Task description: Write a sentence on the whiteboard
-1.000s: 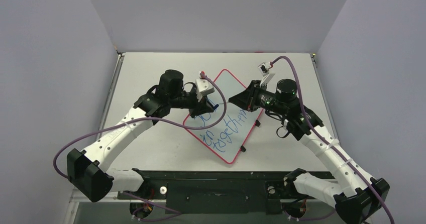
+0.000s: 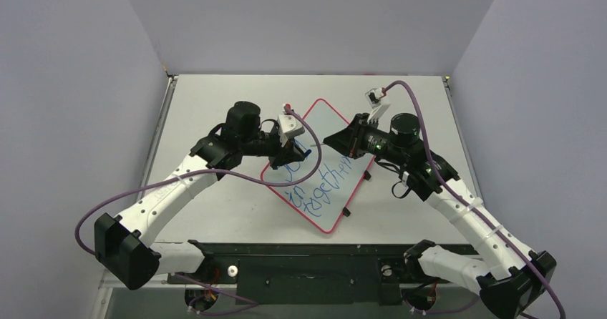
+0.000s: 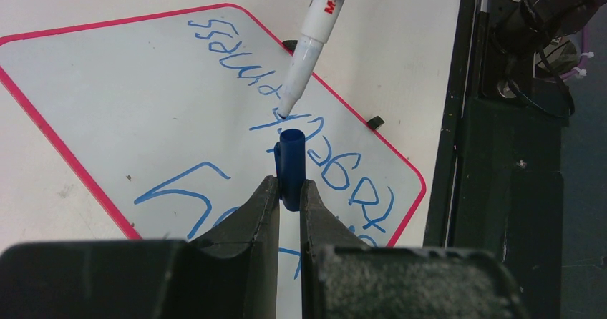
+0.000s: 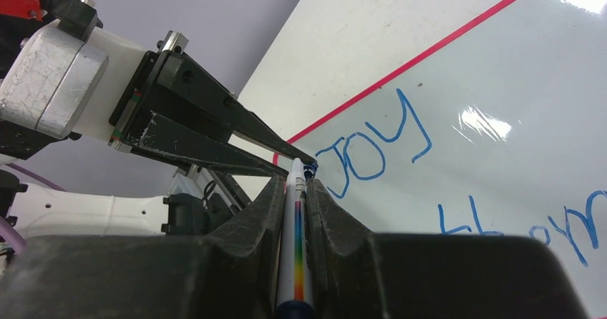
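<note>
A white marker (image 3: 311,43) is gripped in my right gripper, its narrow tip pointing toward the left gripper. Between the shut fingers of my left gripper stands a blue cap (image 3: 292,163). In the left wrist view the marker's tip shows just above the cap's end, with a small gap between them. From the right wrist, the marker's front overlaps the left fingertips, so the depth between tip and cap is hard to judge. Both grippers hang over the whiteboard (image 2: 321,117), which carries blue handwriting such as "together" (image 2: 322,194) and "Joy" (image 4: 365,156).
The red-edged whiteboard lies turned at an angle on the pale table (image 2: 215,222). Black clips (image 2: 346,212) sit along its right edge. A purple cable (image 2: 236,176) loops from the left arm over the board. Free table surrounds the board.
My right gripper has shifted slightly left, bringing the marker a little closer to the left gripper. The left arm and the board look nearly unchanged.
</note>
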